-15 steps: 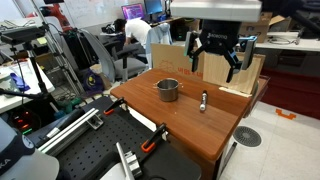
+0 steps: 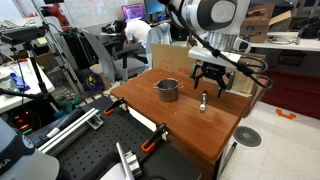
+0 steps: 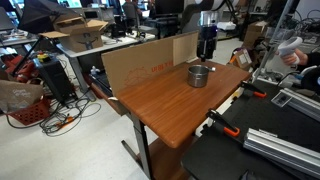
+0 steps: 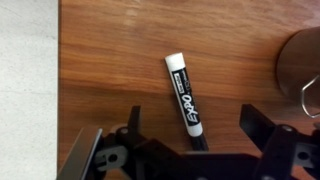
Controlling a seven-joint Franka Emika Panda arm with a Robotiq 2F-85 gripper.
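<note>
A white and black EXPO marker (image 4: 185, 98) lies flat on the wooden table (image 2: 192, 128), its dark end toward the bottom of the wrist view. Above it hangs my gripper (image 2: 208, 79), open and pointing down. In the wrist view, the left finger (image 4: 133, 122) and the right finger (image 4: 250, 118) stand on either side of the marker, with nothing held between them. From exterior view 1, the marker (image 2: 203, 102) shows just below the gripper, with a gap between.
A metal pot (image 2: 168, 91) stands on the table to the left of the marker in exterior view 1; its side fills the right edge of the wrist view. Cardboard panels (image 2: 167, 61) line the table's far edge. Bare wood surrounds the marker's near side.
My arm has come down toward the table, and the gripper is now lower, closer above the marker. Marker and pot have stayed in place.
</note>
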